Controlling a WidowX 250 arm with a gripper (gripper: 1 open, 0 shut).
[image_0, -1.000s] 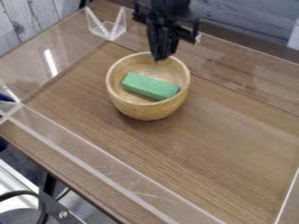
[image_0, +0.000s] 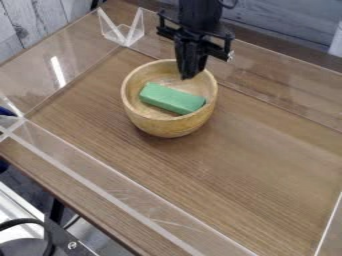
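A round wooden bowl (image_0: 167, 125) sits on the table, holding a green rectangular block (image_0: 171, 98). My gripper (image_0: 189, 70) is dark and hangs just over the bowl's far rim, pointing down. It looks shut, with nothing seen between its fingertips; whether it touches the rim is hard to tell.
A clear plastic piece (image_0: 120, 28) stands at the back left. The wooden table (image_0: 254, 190) is bare to the right and front. Dark cables lie at the lower left edge.
My gripper has come down and slightly forward toward the bowl over the last second. The bowl and block have not visibly moved.
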